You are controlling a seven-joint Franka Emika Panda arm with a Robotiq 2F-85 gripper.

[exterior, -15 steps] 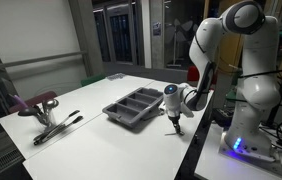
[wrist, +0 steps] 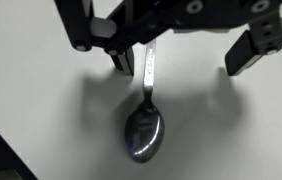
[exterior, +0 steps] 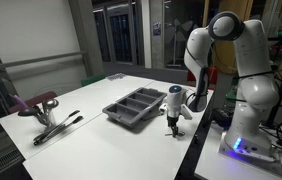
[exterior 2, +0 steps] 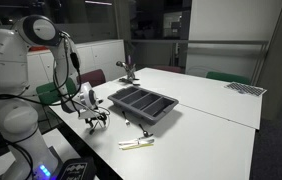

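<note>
A metal spoon (wrist: 144,130) lies on the white table, its dark bowl toward the bottom of the wrist view and its handle running up under the gripper body. My gripper is open above it; the handle passes between the fingers, closer to the left finger (wrist: 123,58), while the right finger (wrist: 246,52) stands well apart. In exterior view 1 the gripper (exterior: 175,131) points down, low over the table's near right part. From the other side, the gripper (exterior 2: 91,126) partly hides the spoon.
A grey compartment tray (exterior: 134,106) stands beside the arm. Several utensils sit in a clear holder (exterior: 47,120) at the table's left. Light-coloured utensils (exterior 2: 136,144) and small dark ones (exterior 2: 144,130) lie by the tray. Much of the white table (exterior 2: 206,130) is clear.
My gripper has come down slightly and turned about its upright axis over the spoon. The tray and the utensil holder have stayed in place.
</note>
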